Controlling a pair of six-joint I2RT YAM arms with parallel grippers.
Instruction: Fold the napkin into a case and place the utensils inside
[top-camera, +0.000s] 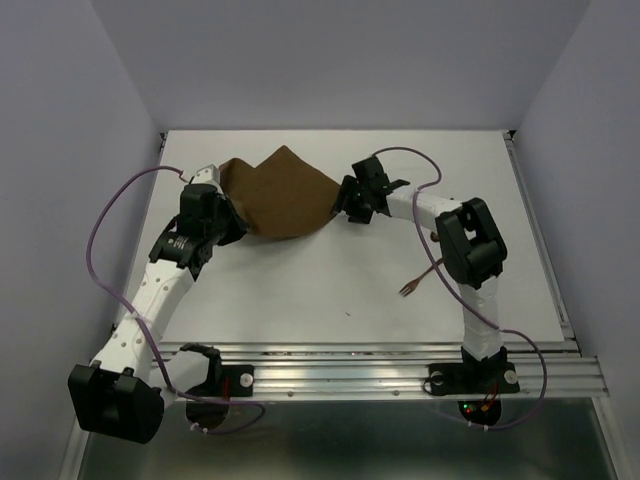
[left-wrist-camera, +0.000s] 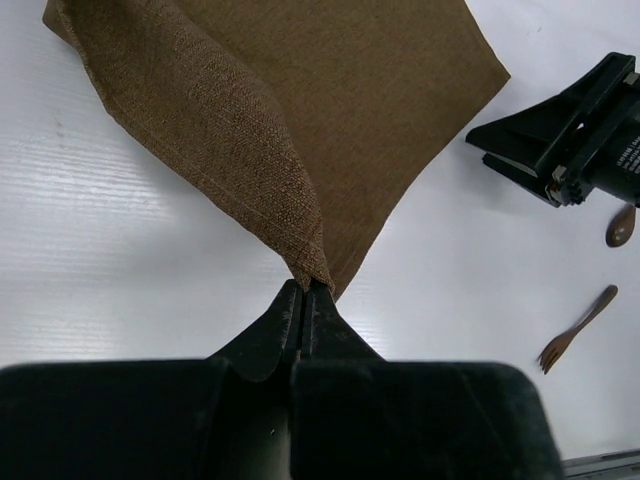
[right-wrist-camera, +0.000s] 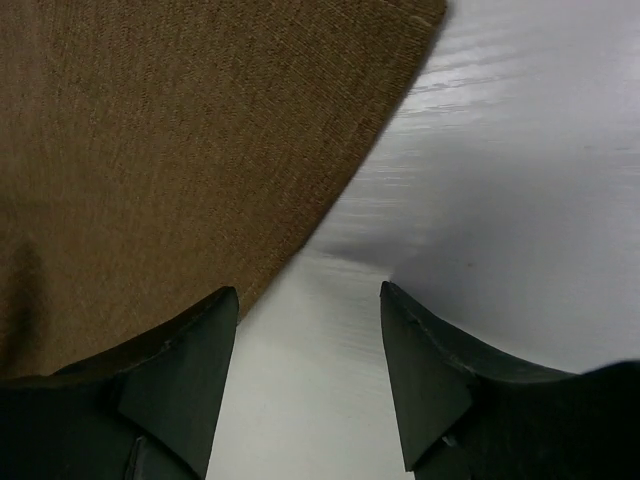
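Note:
The brown napkin (top-camera: 280, 195) lies on the white table, its left part lifted by my left gripper, which is shut on its edge. My right gripper hovers at the napkin's right corner, fingers apart with nothing between them, over the napkin's edge and bare table. To the right lie a wooden fork (left-wrist-camera: 572, 335) and a wooden spoon (left-wrist-camera: 620, 226), the spoon partly hidden by my right arm in the top view.
The white table (top-camera: 330, 300) is clear in front of the napkin. Grey walls stand at the back and sides, with a metal rail along the front edge.

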